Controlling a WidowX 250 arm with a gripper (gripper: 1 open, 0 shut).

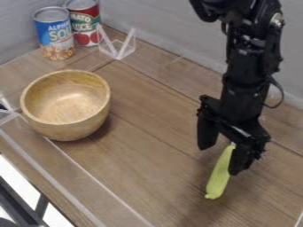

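My black gripper (225, 147) is open, its fingers spread low over the right part of the wooden table. Beneath it lies a long yellow-green object (218, 182), its upper end partly hidden by the right finger. Whether the fingers touch it cannot be told.
A wooden bowl (66, 120) sits at the left near the table edge. At the back left stand two cans, one blue and silver (55, 35), one red (85, 22). The middle of the table (148, 133) is clear, and a pale wall runs along the back.
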